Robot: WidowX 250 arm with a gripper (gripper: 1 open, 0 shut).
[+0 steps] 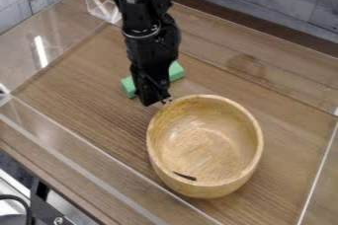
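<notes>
My black gripper [153, 93] hangs down at the centre of the view, just above the back-left rim of a large tan bowl [205, 150], with its fingertips close to that rim. A green object [172, 73] lies on the wooden table behind the gripper, partly hidden by it. The gripper looks shut, and I see nothing between its fingers. A small dark piece [184, 176] is inside the bowl near its front.
The wooden table [73, 111] is clear to the left and right of the arm. Cables and a dark part [14, 209] sit at the front-left corner, and the table's edge runs along the left and back.
</notes>
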